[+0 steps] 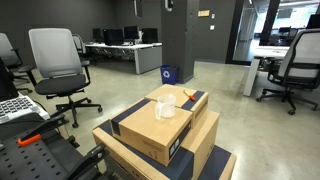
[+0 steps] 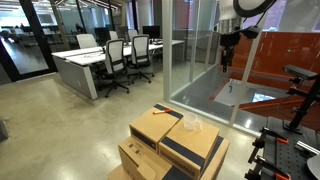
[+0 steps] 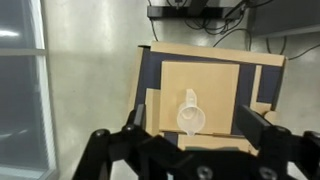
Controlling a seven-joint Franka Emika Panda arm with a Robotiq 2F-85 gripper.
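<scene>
A clear plastic cup with a handle sits on top of a cardboard box. In exterior view 2 the same cup shows faintly near the box's back edge. From above, the wrist view has the cup with its handle pointing toward the top of the picture. My gripper is wide open, well above the cup, with empty space between its fingers. Exterior view 2 shows the gripper hanging high over the right side, clear of the boxes.
A small orange object lies on the box behind. Lower boxes step down around the top one. A dark table stands at the left of exterior view 1. Open floor surrounds the stack, with office chairs farther off.
</scene>
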